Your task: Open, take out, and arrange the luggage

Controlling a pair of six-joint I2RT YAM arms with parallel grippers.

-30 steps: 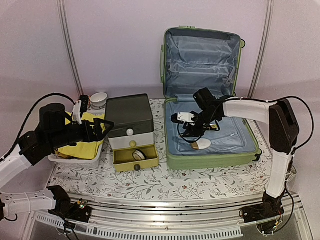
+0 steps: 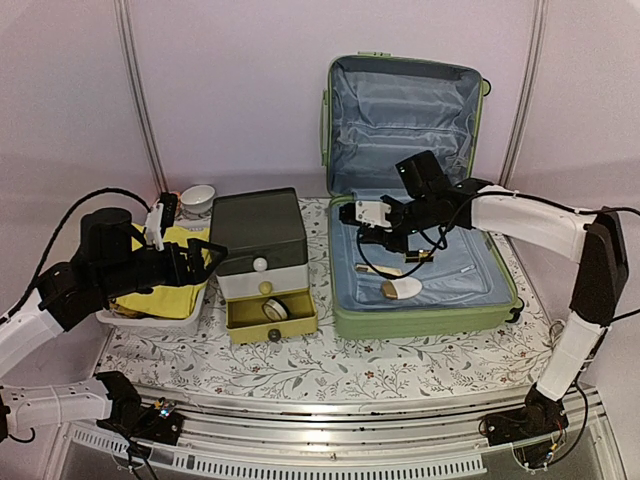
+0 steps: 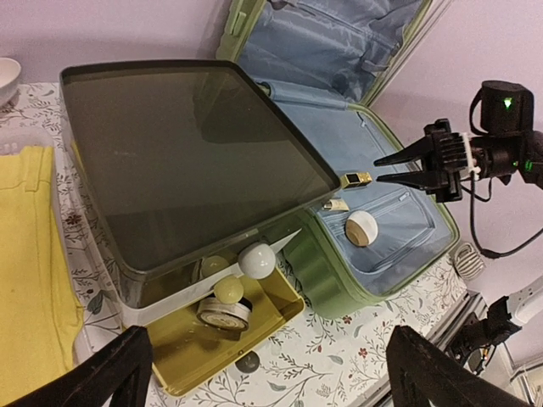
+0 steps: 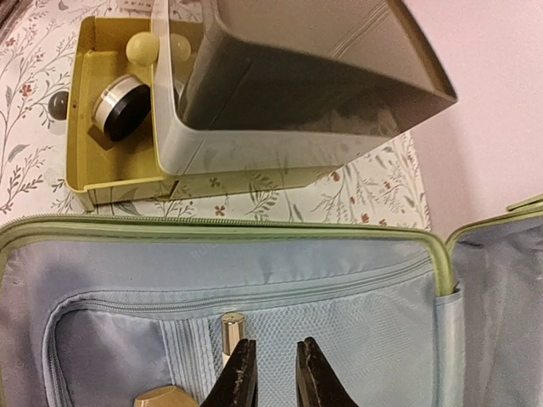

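Observation:
The green suitcase (image 2: pixel 420 320) stands open, its lid upright at the back. In its blue-lined base lie a white oval thing with a wooden part (image 2: pixel 402 288), a slim pale tube (image 2: pixel 380 270) and a small black-and-gold item (image 2: pixel 418 256). My right gripper is above the base, its fingers apart with nothing between them; the tube (image 4: pixel 232 335) shows just beside the left finger. My left gripper (image 2: pixel 207 260) hangs open and empty between the yellow cloth (image 2: pixel 170 290) and the drawer cabinet (image 2: pixel 258 225). A round jar (image 2: pixel 276 310) rests inside the pulled-out yellow drawer (image 2: pixel 245 333).
The yellow cloth fills a white basket (image 2: pixel 150 320) at the left. Behind it stands a white bowl (image 2: pixel 198 195). The cabinet is close to the suitcase's left side. Patterned table (image 2: pixel 330 365) lies bare along the front.
My right gripper has lifted and shifted back, uncovering the tube in the top view. The white oval thing and the tube stay in the suitcase. My left arm has not moved.

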